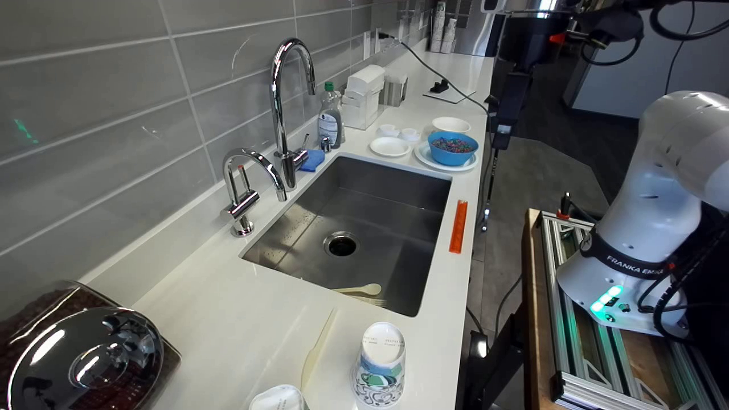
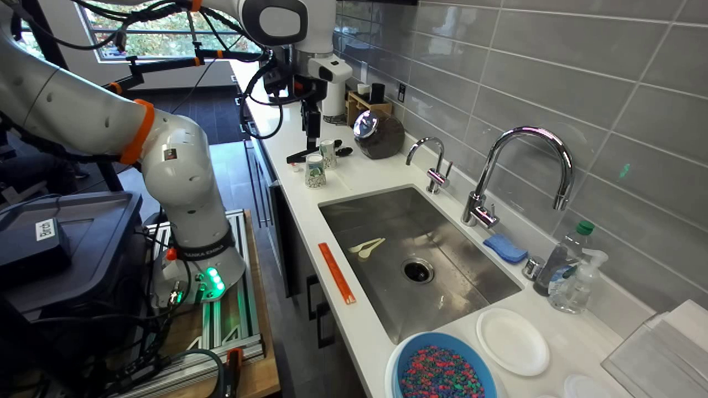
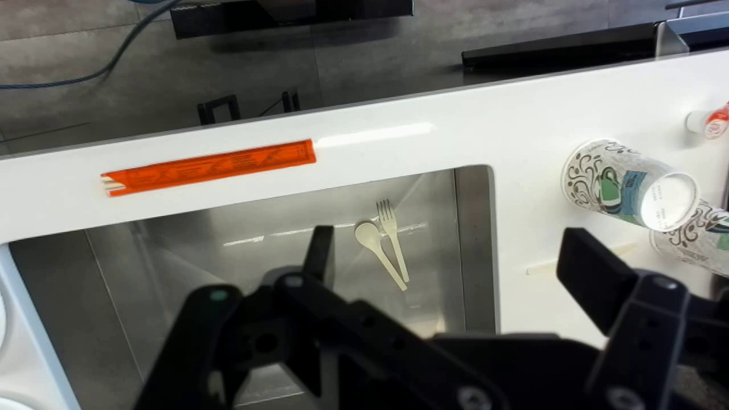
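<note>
In the wrist view my gripper stands open, its two fingers far apart with nothing held between them. A pale spoon (image 3: 369, 236) and a pale fork (image 3: 389, 225) lie side by side on the floor of the steel sink (image 3: 476, 253). Along the counter's front edge rests a flat orange packet (image 3: 215, 167). Upside-down paper cups (image 2: 315, 171) stand past the sink's end, apart from the packet. A pale knife (image 1: 318, 348) lies on the counter near them.
A blue bowl of colored pieces (image 1: 452, 150) sits on a plate at the other end of the sink. The tall faucet (image 1: 278, 102) and small tap (image 1: 254, 157) rise along the wall side. A glossy dark jar (image 2: 379, 137) stands beyond the cups.
</note>
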